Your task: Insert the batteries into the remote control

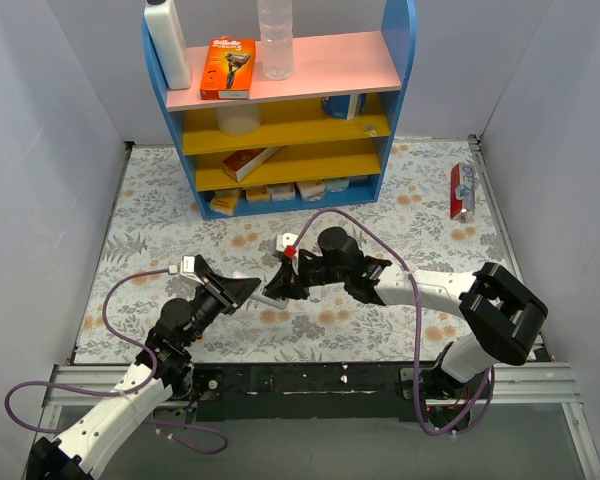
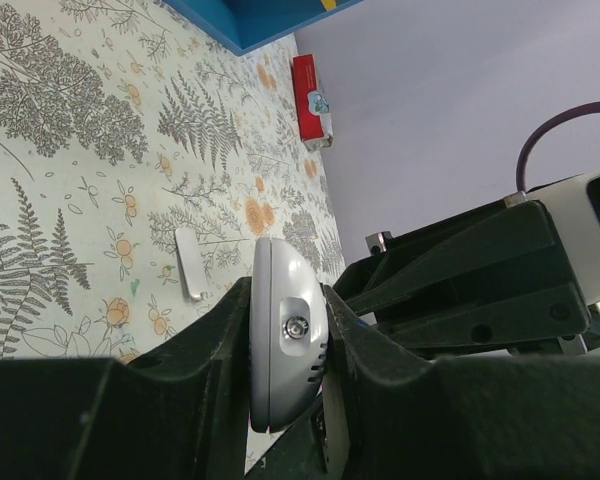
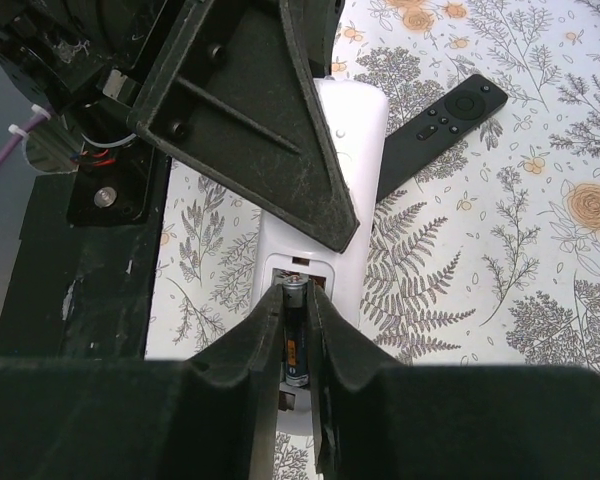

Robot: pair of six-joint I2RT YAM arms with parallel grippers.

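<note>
The white remote control (image 3: 345, 150) has its back turned to my right wrist camera, with the battery compartment uncovered. My left gripper is shut on it; one black finger (image 3: 265, 130) crosses its back in the right wrist view. A dark battery with a silver end (image 3: 295, 335) shows at the compartment, between the closely spaced fingertips of my right gripper. Whether those fingers grip it or stand just clear of it, I cannot tell. From above, the remote (image 1: 270, 299) spans the small gap between both grippers, held over the table.
A black remote (image 3: 445, 128) lies beyond the white one. On the table is a slim white piece (image 2: 190, 262). The blue shelf (image 1: 398, 60) stands at the back, and a red box (image 1: 462, 192) lies at the right. Much of the patterned table is clear.
</note>
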